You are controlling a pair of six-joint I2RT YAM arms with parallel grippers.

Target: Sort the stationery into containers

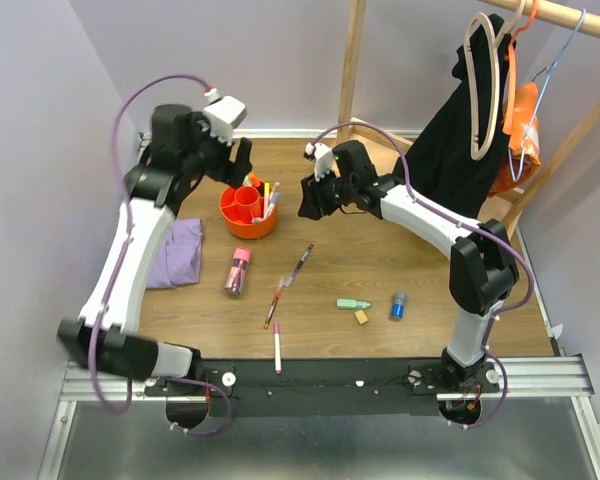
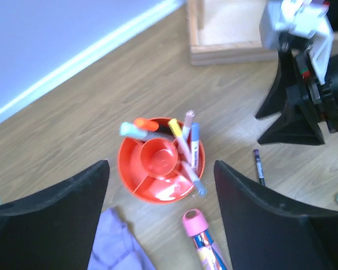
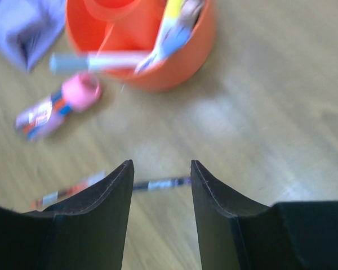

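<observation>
An orange round container [image 1: 250,230] with compartments stands at the back left. Several pens and markers lean in it, including a yellow-ended one [image 2: 174,127] and an orange one [image 2: 146,124]. Above it, my left gripper is open and empty. My right gripper, open too, hangs to the container's right with nothing between its fingers. Loose on the table are a black pen [image 1: 301,262], an orange-and-black pen [image 1: 274,304], a pink-capped marker [image 1: 277,348], a green marker [image 1: 353,304], a yellow block [image 1: 361,317] and a blue bottle [image 1: 398,305].
In front of the container lies a pink-topped cylinder [image 1: 237,272]. A folded purple cloth [image 1: 177,254] lies at the left. The wooden rack with hangers and a black garment [image 1: 445,150] fills the back right. The table's centre right holds the green marker, the yellow block and the blue bottle.
</observation>
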